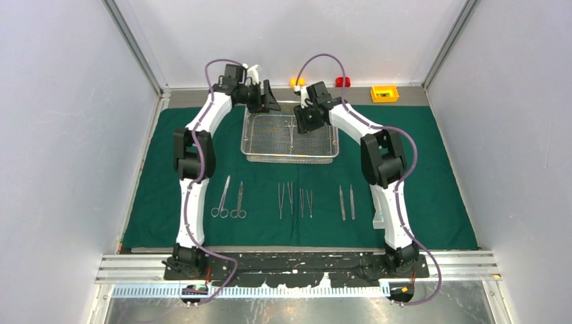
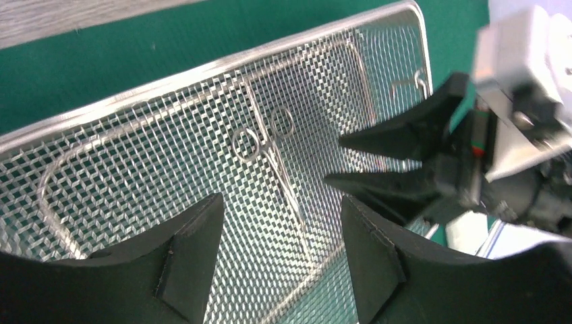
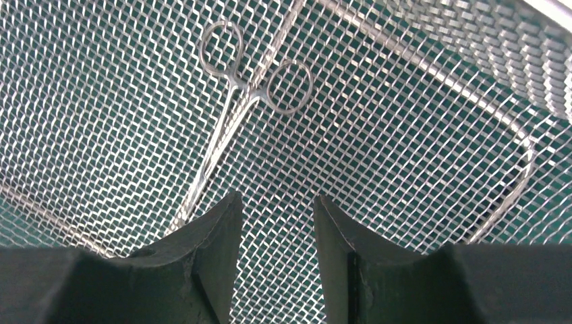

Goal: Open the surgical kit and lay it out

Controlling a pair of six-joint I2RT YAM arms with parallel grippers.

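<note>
A wire mesh basket (image 1: 289,159) stands on the green cloth at the back middle. One ring-handled clamp lies on its floor along the middle bar; the left wrist view shows the same clamp (image 2: 276,162). My left gripper (image 1: 273,104) is open above the basket's back left rim. Over the basket's right half hangs my right gripper (image 1: 301,128), open, with the clamp beyond and left of its fingers in the right wrist view. Laid out in front on the cloth are two scissors (image 1: 224,199), several tweezers (image 1: 280,202) and two slim handles (image 1: 342,202).
A white packet (image 1: 378,219) at the front right is mostly covered by my right arm. Along the back strip sit a yellow tray (image 1: 384,94) and a red piece (image 1: 342,82). Both arms are close together over the basket. Open cloth (image 1: 432,169) lies at the right.
</note>
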